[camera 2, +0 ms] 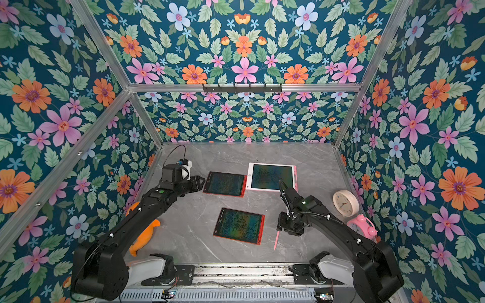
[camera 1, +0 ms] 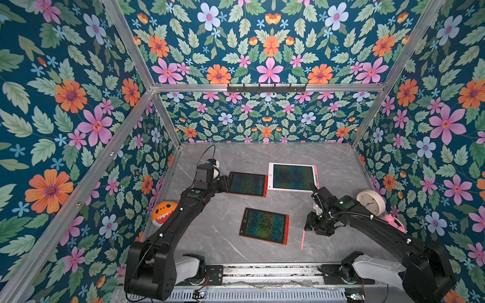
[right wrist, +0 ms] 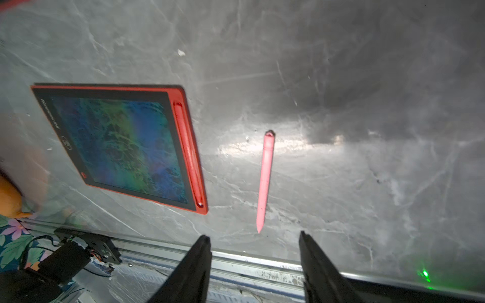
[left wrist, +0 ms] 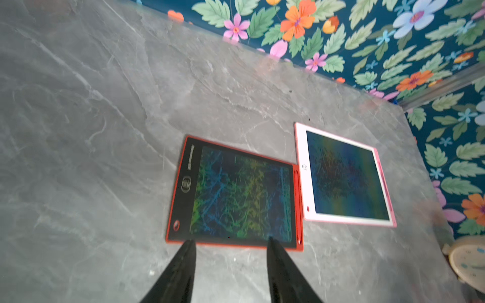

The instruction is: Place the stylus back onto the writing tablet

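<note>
A pink stylus (right wrist: 265, 181) lies loose on the grey table, right of the front red-edged tablet (right wrist: 123, 146). My right gripper is open above the table near the stylus, with nothing between its fingers; the stylus tip points toward the gap. Farther back lie a second red-edged tablet (left wrist: 237, 197) and a white tablet (left wrist: 346, 176) with a pink strip along its right edge. My left gripper is part open and empty, just left of the rear red-edged tablet. Whether the tablets' side grooves hold a stylus I cannot tell.
On the right stand a round cream clock (camera 1: 371, 203) and a pink object (camera 1: 394, 222). An orange toy (camera 1: 164, 212) sits by the left wall, partly behind the left arm. Bare table surrounds the stylus, and the metal rail (camera 1: 272, 271) bounds the front.
</note>
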